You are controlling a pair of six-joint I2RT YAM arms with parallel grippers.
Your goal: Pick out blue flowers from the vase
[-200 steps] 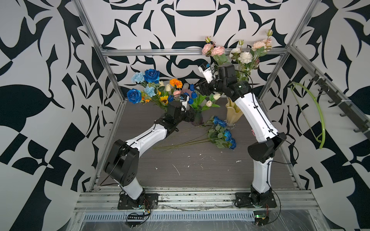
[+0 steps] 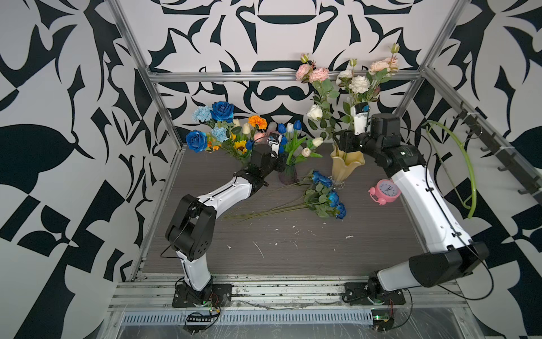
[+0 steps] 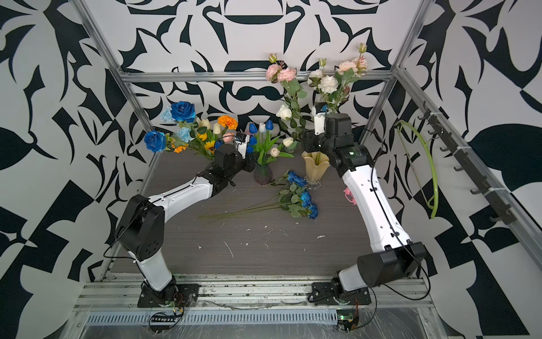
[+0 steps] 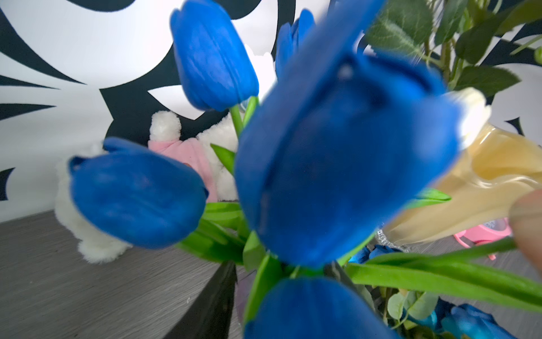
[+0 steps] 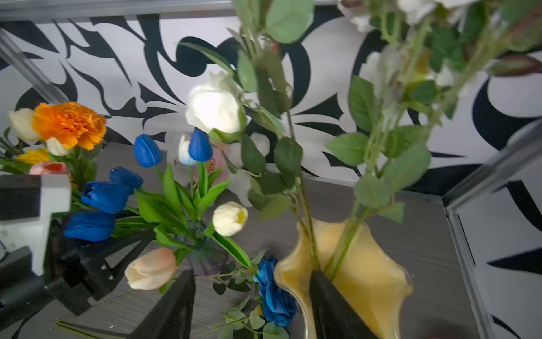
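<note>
Blue tulips stand with white and peach ones in a small dark glass vase at the table's middle back. My left gripper is at this bunch, its two dark fingers apart with leaves and stems showing between them. Large blue heads hide part of that gap. To the right, my right gripper hovers by the cream fluted vase, open, nothing held between its fingers. Cut blue roses with long stems lie on the table before the vases.
Tall pink and white flowers rise from the cream vase beside my right gripper. A mixed bouquet with blue roses stands at back left. A pink alarm clock sits right. The front table is mostly clear.
My right gripper has moved right, away from the tulips to the cream vase. My left arm has shifted slightly and stays at the tulip bunch.
</note>
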